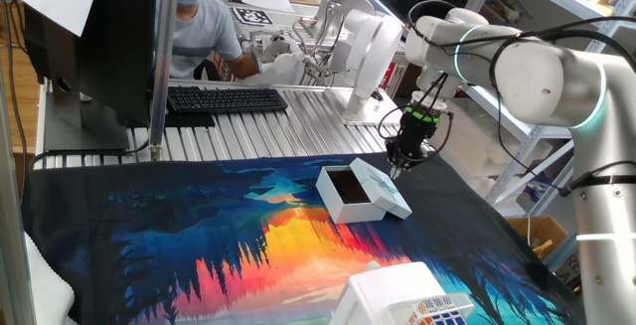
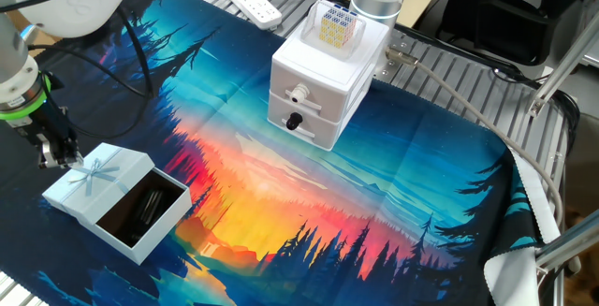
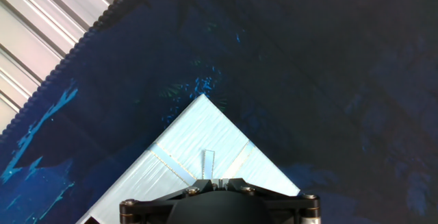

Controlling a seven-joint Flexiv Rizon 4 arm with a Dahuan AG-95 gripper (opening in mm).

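Note:
A pale blue gift box (image 1: pixel 346 209) stands on the printed cloth, with dark contents showing in its uncovered part. Its lid (image 2: pixel 120 167), tied with a ribbon bow (image 2: pixel 96 172), rests askew and tilted over one side of the box. My gripper (image 2: pixel 75 164) is at the lid's outer side, close to the bow. From the wrist view, the gripper looks shut, its fingertips together over the lid (image 3: pixel 209 129). One ribbon tail runs toward the fingertips; whether any ribbon is pinched between them cannot be made out.
A small white drawer unit (image 2: pixel 318 86) with a clear holder (image 2: pixel 334 30) on top stands on the cloth across from the box. Beyond the cloth are a keyboard (image 1: pixel 227 100) and a seated person (image 1: pixel 204 32). The cloth's middle is clear.

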